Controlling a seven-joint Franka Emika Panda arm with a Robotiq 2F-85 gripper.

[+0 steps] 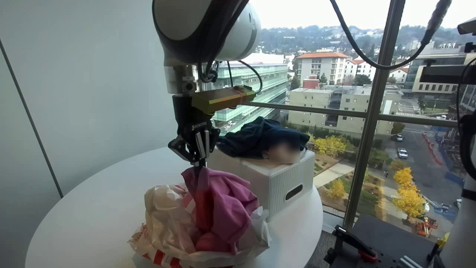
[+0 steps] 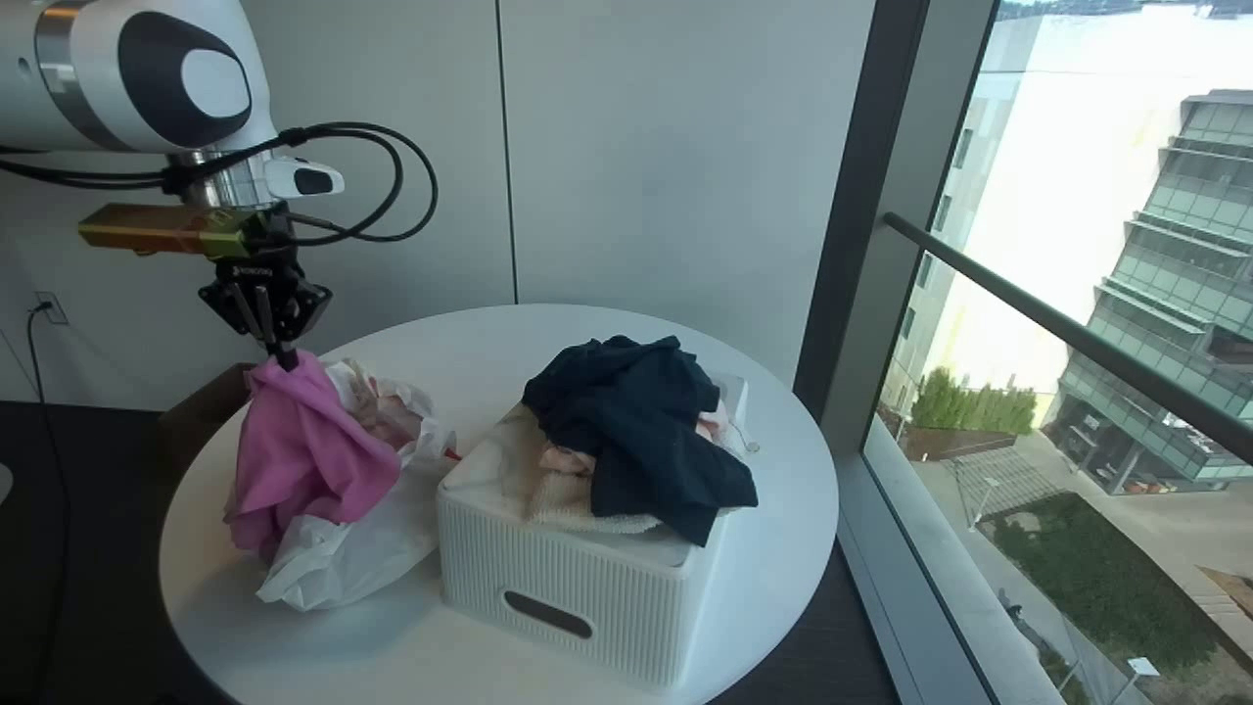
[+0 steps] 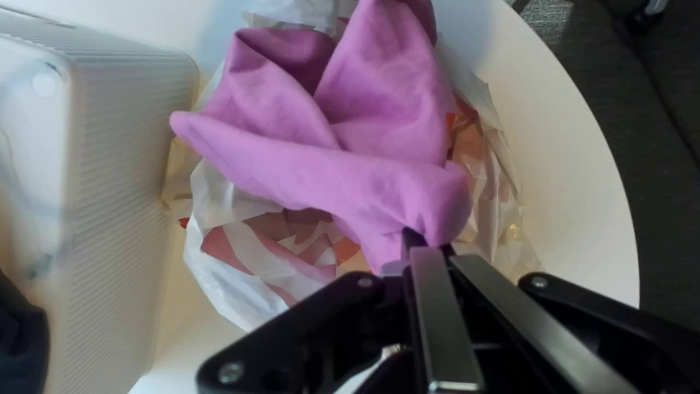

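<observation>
A pink-purple cloth [image 1: 234, 201] hangs bunched from my gripper [image 1: 199, 167], which is shut on its upper part. In the wrist view the fingertips pinch one edge of the cloth [image 3: 367, 111], and most of it spreads away from them. Below lies a crumpled white plastic bag [image 1: 171, 214] with red stripes, its mouth open; the cloth's lower folds rest in and over it. Exterior view 2 shows the cloth [image 2: 305, 446] draping down across the bag's side [image 2: 364, 558]. The bag's inside is largely covered by the cloth.
Beside the bag stands a white ribbed box [image 2: 552, 576] with a handle slot. Dark navy clothing [image 2: 640, 423] and lighter cloth are heaped on it. The round white table [image 1: 84, 219] is bare at its left in exterior view 1. A window borders the table.
</observation>
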